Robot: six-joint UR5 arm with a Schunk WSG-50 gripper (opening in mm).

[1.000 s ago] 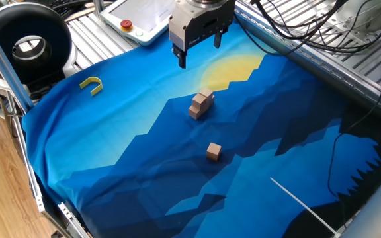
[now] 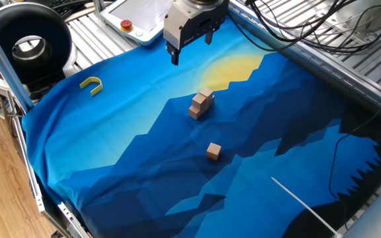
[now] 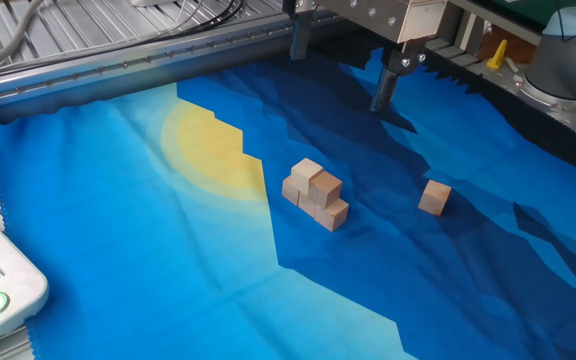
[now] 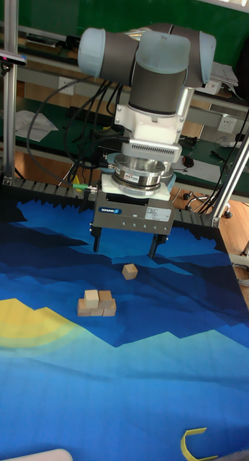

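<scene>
A small stack of wooden cubes [image 2: 201, 104] stands on the blue printed cloth, two cubes side by side on a lower row of three, as exterior view 3 shows. Apart from it, a single wooden cube [image 3: 435, 197] lies by itself on the dark blue part, also visible as the lone cube [image 4: 129, 271] in exterior view 3. My gripper [image 2: 192, 51] hangs above the cloth, clear of every cube. Its two dark fingers [image 4: 97, 240] are spread wide, with nothing between them.
A yellow hook-shaped piece [image 2: 92, 85] lies near the cloth's edge. A tablet-like controller with a red button [image 2: 126, 25] rests at that side, and a thin white stick [image 2: 304, 203] lies on the opposite part. Wide stretches of cloth around the cubes are bare.
In exterior view 1 my gripper has shifted slightly up and to the left, its fingers still apart. The stack and the single cube stay where they were.
</scene>
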